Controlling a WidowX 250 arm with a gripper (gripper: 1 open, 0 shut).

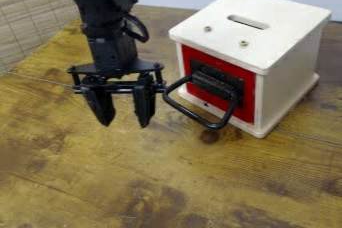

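A white wooden box (287,47) with a slot and two small knobs on its sloped top stands at the right. Its red front (201,62) carries a black panel with a looped black handle (214,122) sticking out. My black gripper (118,107) hangs just left of the handle, fingers pointing down and spaced apart, with nothing visible between them. Its right side is close to the handle's left end; whether they touch I cannot tell.
The wooden table (94,182) is clear in front and around the box. A woven mat (27,37) lies beyond the table's left edge, and a pale wall stands behind.
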